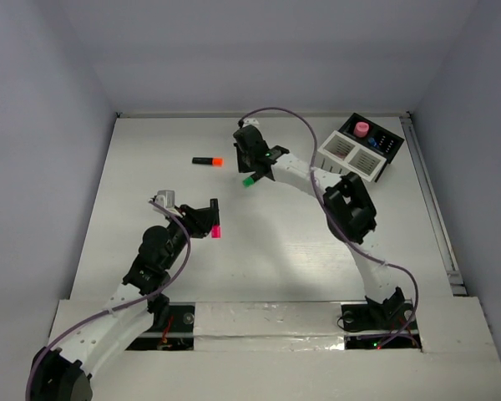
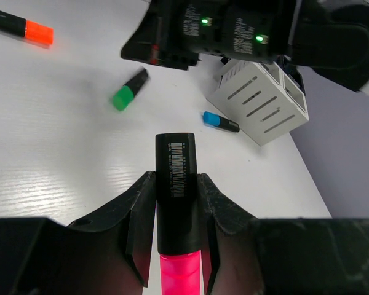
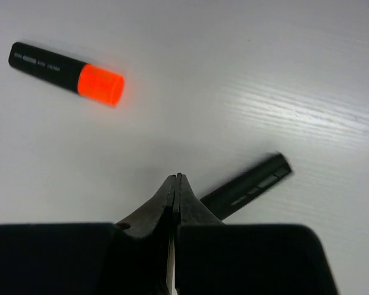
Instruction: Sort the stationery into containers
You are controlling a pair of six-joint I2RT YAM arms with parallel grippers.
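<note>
About level in my left gripper, a black highlighter with a pink end (image 2: pixel 176 215) is pinched between the two fingers, its pink end to the front. My right gripper is shut, with nothing showing between its fingertips, low over the table. Right beside those tips, in the right wrist view, lies the black body of the green-ended highlighter (image 3: pixel 249 187); its green end is hidden there but shows in the top view (image 1: pixel 249 181). An orange-ended highlighter (image 1: pixel 207 161) lies farther left. The white slotted container (image 1: pixel 351 155), joined by a black section (image 1: pixel 387 144), stands at the back right.
A blue-ended highlighter (image 2: pixel 221 121) lies on the table just in front of the white container. Inside the black section is a round pink item (image 1: pixel 361 129). The table's front middle is clear; the right arm crosses its right half.
</note>
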